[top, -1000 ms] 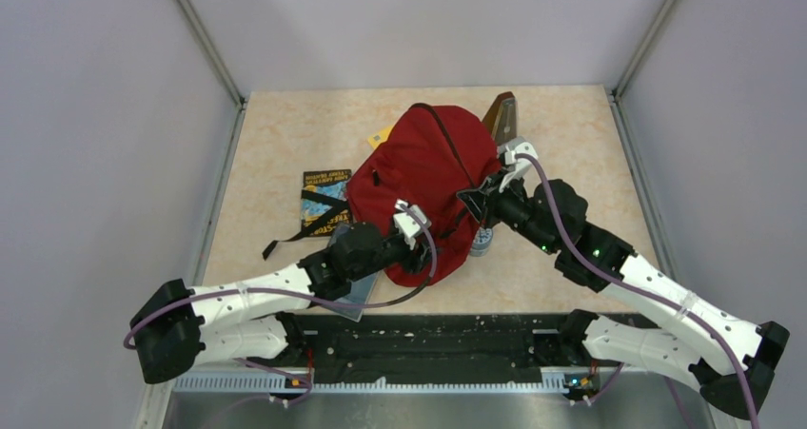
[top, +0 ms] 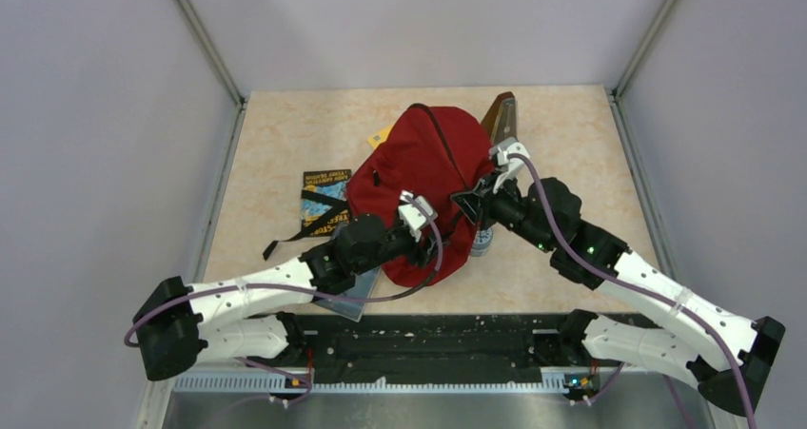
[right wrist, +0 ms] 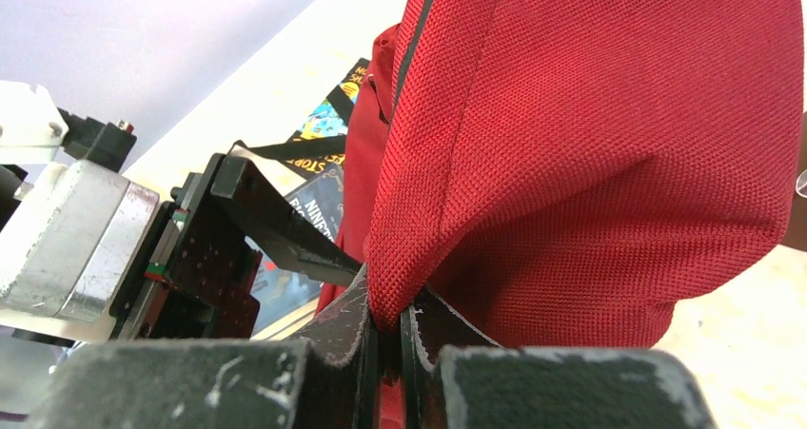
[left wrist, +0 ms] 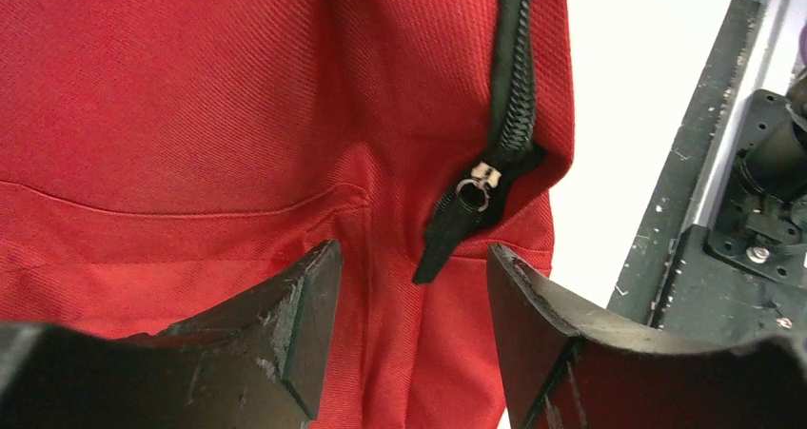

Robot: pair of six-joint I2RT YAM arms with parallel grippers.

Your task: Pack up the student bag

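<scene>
A red bag [top: 409,158] lies across the middle of the table, its cloth bunched toward the front. My right gripper is shut on a fold of the bag's red fabric near the zipper line. In the left wrist view, a black zipper [left wrist: 515,87] ends in a metal slider with a dark pull tab [left wrist: 440,243]. That tab hangs between the spread fingers of my left gripper, which is open and a little short of it. From above, the left gripper's tips are partly hidden by its own arm.
A colourful book [top: 326,186] lies left of the bag under a black strap [top: 309,229], with a grey-blue book [top: 347,301] in front. A brown case [top: 501,120] stands behind right, and a can [top: 482,243] is beside the bag. Table space is free at far right.
My left gripper has shifted slightly to the right and along the bag's front. The right gripper moved a little to the left with the cloth.
</scene>
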